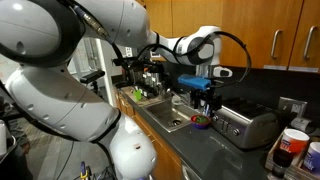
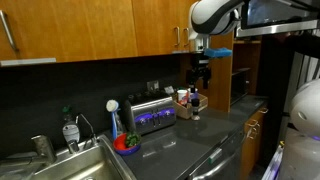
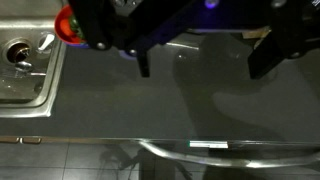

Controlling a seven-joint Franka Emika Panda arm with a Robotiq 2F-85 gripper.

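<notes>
My gripper stands open over the dark countertop (image 3: pixel 205 110). In the wrist view its two black fingers (image 3: pixel 143 63) are wide apart, with nothing between them. A red bowl (image 3: pixel 66 27) with something green at its edge sits beyond the left finger. It shows close to the sink in exterior view 2, where the bowl (image 2: pixel 121 146) is well to the left of my gripper (image 2: pixel 196 111). Exterior view 1 has the bowl (image 1: pixel 201 122) too, but the fingertips are too small there to make out.
A steel sink (image 2: pixel 97 165) with a faucet lies left of the bowl. A silver toaster (image 2: pixel 150 113) stands against the back wall. A wooden box (image 2: pixel 188 105) with several items is behind my gripper. Cabinets (image 2: pixel 100 30) hang above; the central counter is clear.
</notes>
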